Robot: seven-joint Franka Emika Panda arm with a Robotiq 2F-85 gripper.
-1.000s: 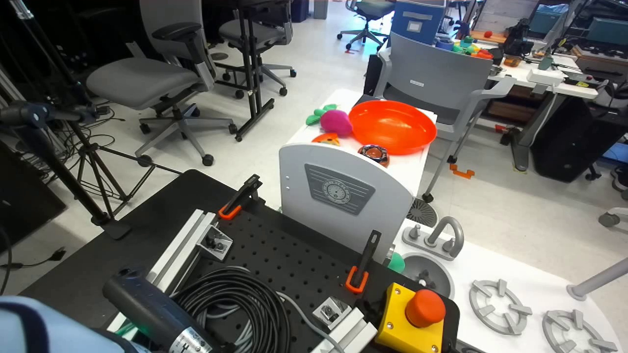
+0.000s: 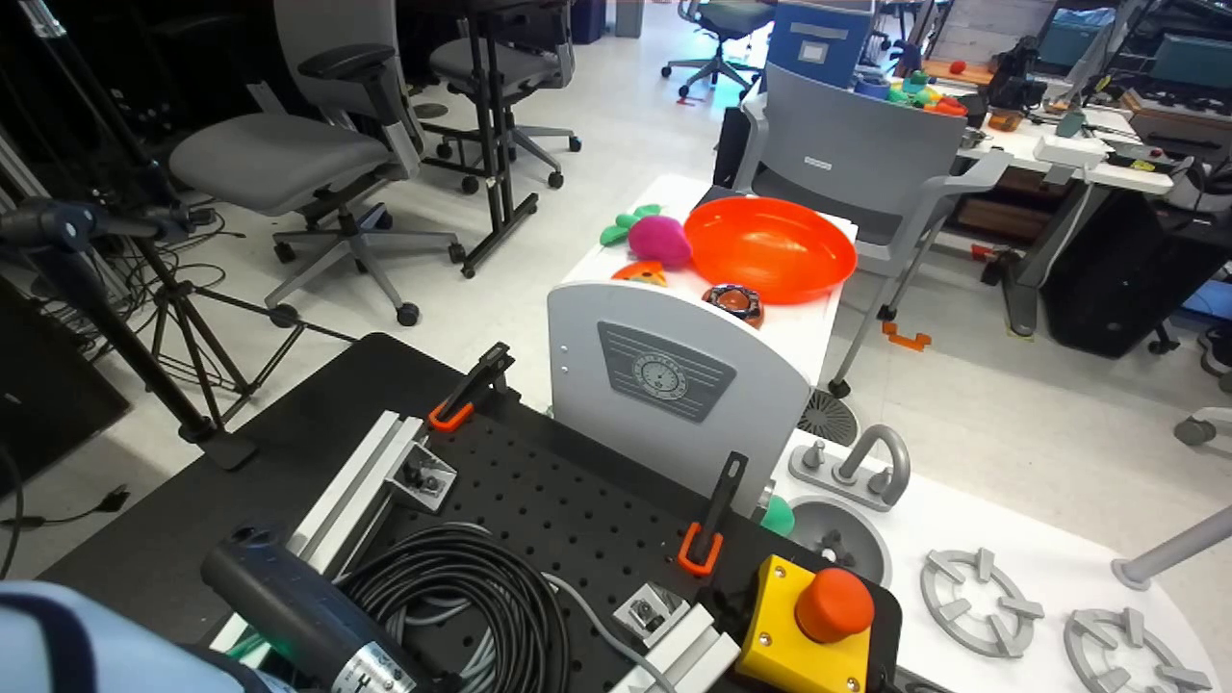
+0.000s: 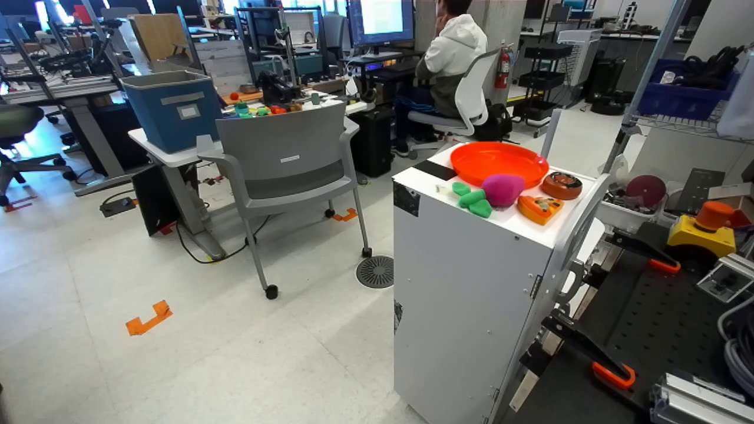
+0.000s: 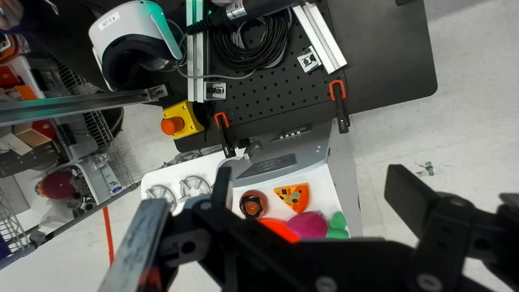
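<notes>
My gripper is open in the wrist view, its fingers (image 4: pixel 407 192) wide apart and nothing held between them. Beyond them lies a white counter top with toys. On it are a pizza slice (image 4: pixel 294 195), a brown round toy (image 4: pixel 253 204) and a magenta toy vegetable (image 4: pixel 308 224) with green leaves (image 4: pixel 338 224). A red-orange plate (image 2: pixel 771 248) rests behind these toys in exterior view 1; the gripper's dark body hides most of it in the wrist view. Neither exterior view shows the gripper.
A grey curved panel (image 2: pixel 670 370) stands between the toys and the black pegboard table (image 2: pixel 520 462). Clamps (image 2: pixel 716 514), a yellow box with a red button (image 2: pixel 814 618) and coiled cable (image 2: pixel 462 606) occupy the table. A sink (image 2: pixel 837 543) and burners (image 2: pixel 982 601) lie to one side.
</notes>
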